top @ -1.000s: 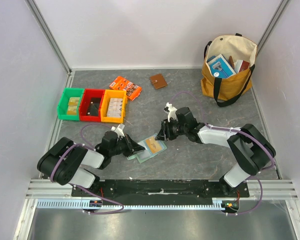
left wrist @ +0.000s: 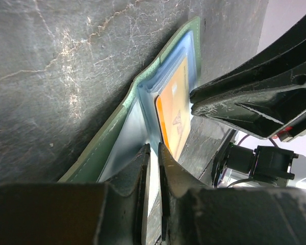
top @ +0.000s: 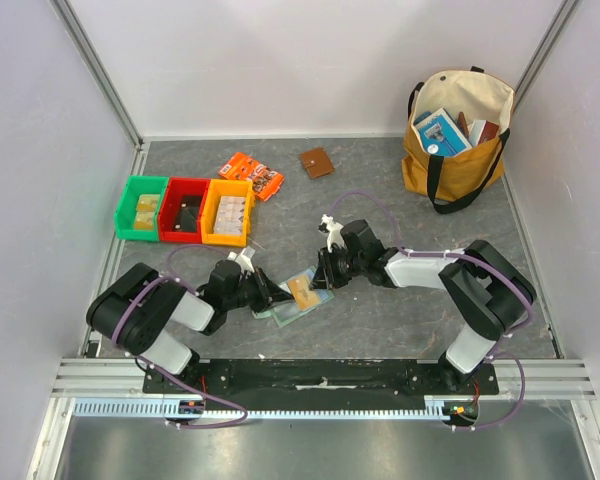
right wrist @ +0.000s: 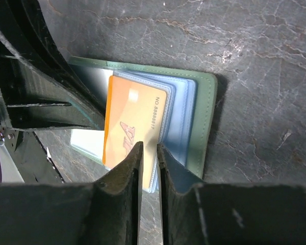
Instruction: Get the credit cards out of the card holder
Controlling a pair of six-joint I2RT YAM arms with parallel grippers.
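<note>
The open green-edged card holder (top: pixel 292 313) lies on the grey table between my two grippers, with clear sleeves and an orange card (top: pixel 304 292) on its right part. In the right wrist view, the orange card (right wrist: pixel 135 115) shows printed numbers and lies over blue-edged sleeves (right wrist: pixel 182 112). My right gripper is at the card's edge, its fingers slightly apart; whether they touch the card is unclear. My left gripper stands open by a narrow gap, its tips close to the orange side of the card (left wrist: pixel 174 109).
Green (top: pixel 120 212), red (top: pixel 164 222) and yellow (top: pixel 209 225) bins stand at the left. Behind lie an orange packet (top: pixel 250 174) and a brown wallet (top: pixel 316 162). A yellow bag (top: pixel 418 166) stands back right. Free table lies right of the wallet.
My right gripper has moved left and slightly forward, over the card's upper right side. The left gripper has shifted slightly right, toward the card. The holder stays in place.
</note>
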